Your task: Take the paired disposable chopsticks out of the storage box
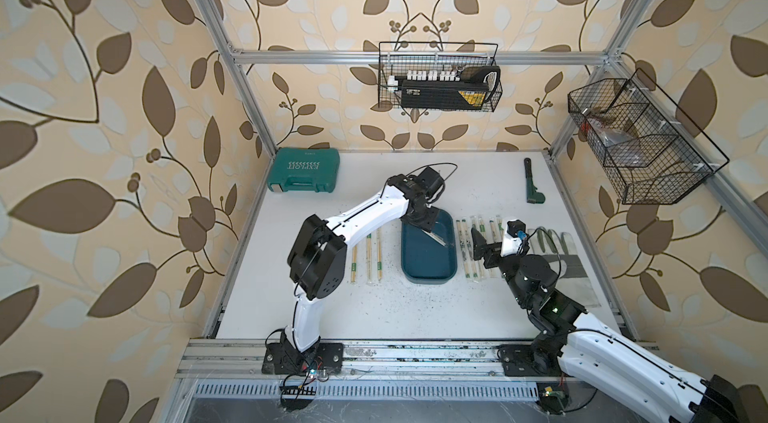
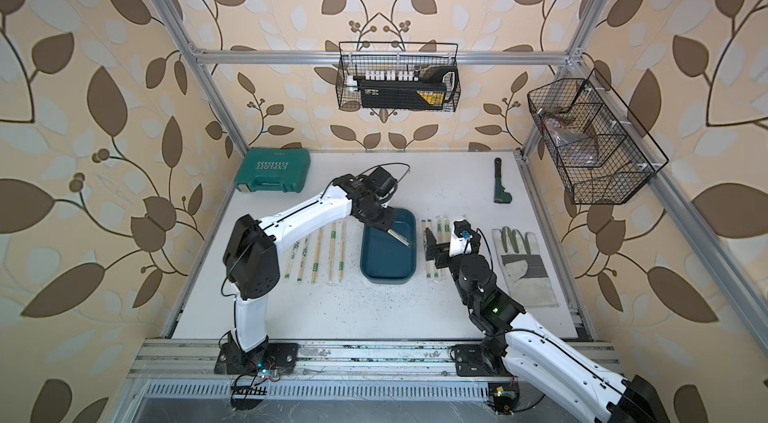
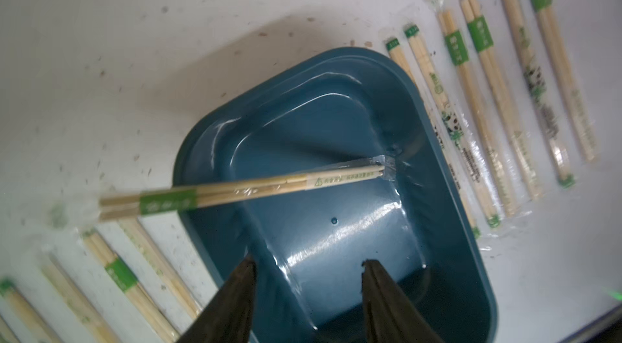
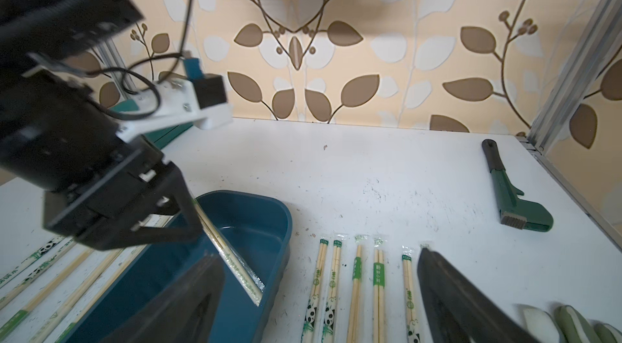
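Note:
One wrapped chopstick pair (image 3: 272, 186) lies askew across the left rim of the blue storage box (image 3: 333, 239), its far end inside against the right wall. My left gripper hangs over the box with its fingers apart and nothing between them, the pair beyond its fingertips. Other wrapped pairs lie in rows on the table left (image 3: 129, 284) and right (image 3: 482, 70) of the box. My right gripper stands open low at the right of the box, near the right row.
A green case (image 1: 304, 171) sits at the back left, a green-handled tool (image 1: 534, 187) at the back right. Gloves (image 2: 524, 271) lie at the right front. Wire baskets (image 1: 440, 79) hang on the frame. The front middle of the table is clear.

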